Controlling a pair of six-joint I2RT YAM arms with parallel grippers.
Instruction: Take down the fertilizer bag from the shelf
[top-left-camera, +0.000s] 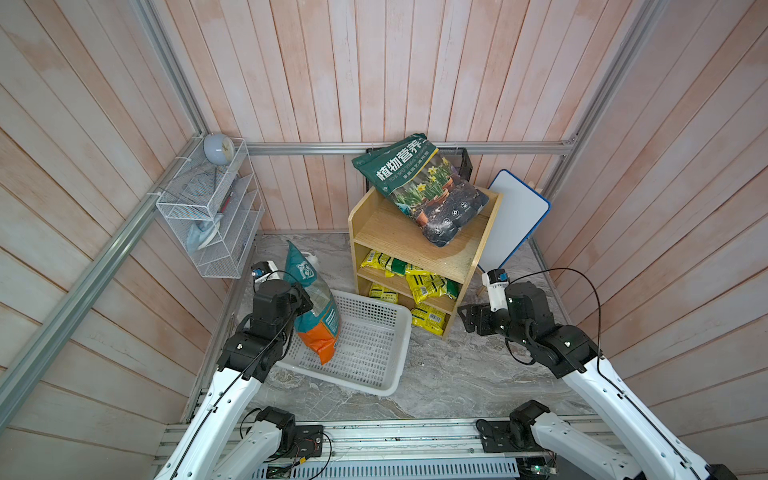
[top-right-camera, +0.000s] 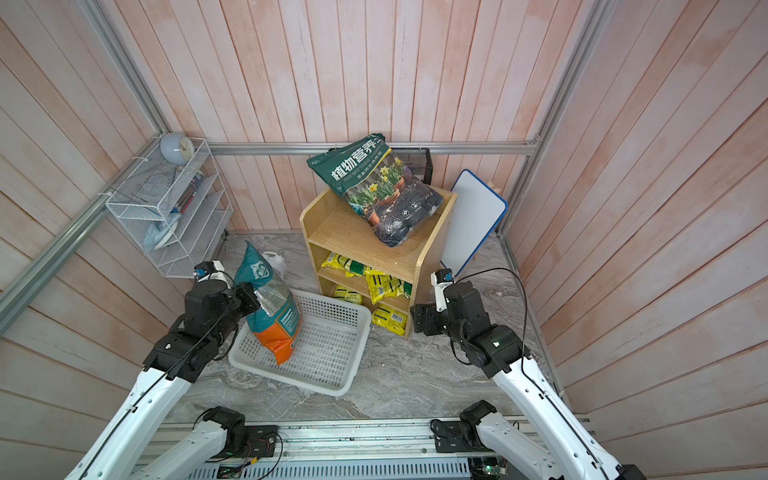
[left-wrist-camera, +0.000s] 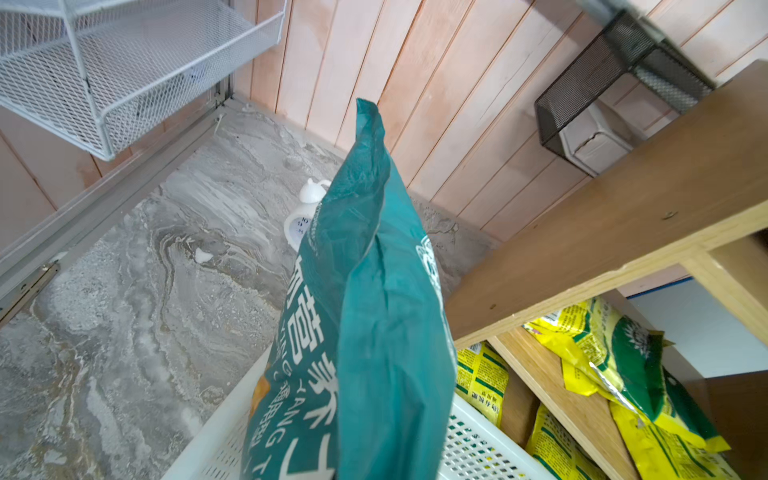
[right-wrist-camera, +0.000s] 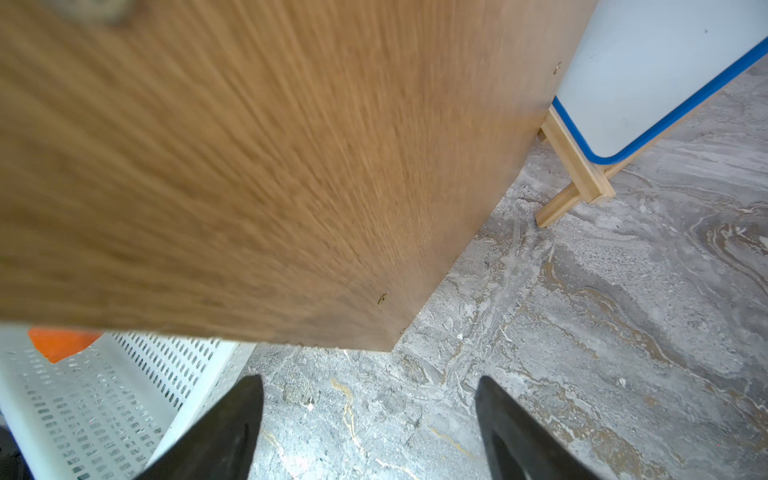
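A teal, white and orange fertilizer bag (top-left-camera: 324, 316) stands tilted at the left end of the white basket (top-left-camera: 400, 356), its orange bottom inside the rim. My left gripper (top-left-camera: 302, 301) is shut on the bag's upper side; the bag hides its fingers in the left wrist view, where the teal bag (left-wrist-camera: 392, 320) fills the middle. A dark green fertilizer bag (top-left-camera: 428, 188) lies slanted on top of the wooden shelf (top-left-camera: 400, 232). Low by the shelf's right side, my right gripper is open, its blurred fingers (right-wrist-camera: 228, 432) far apart with nothing between them.
Yellow packets (top-left-camera: 428, 318) fill the shelf's lower levels. White wire racks (top-left-camera: 212, 204) hang on the left wall. A whiteboard (top-left-camera: 516, 216) leans behind the shelf's right side. A white clock (left-wrist-camera: 300, 224) stands behind the bag. Floor before the shelf is clear to the right of the basket.
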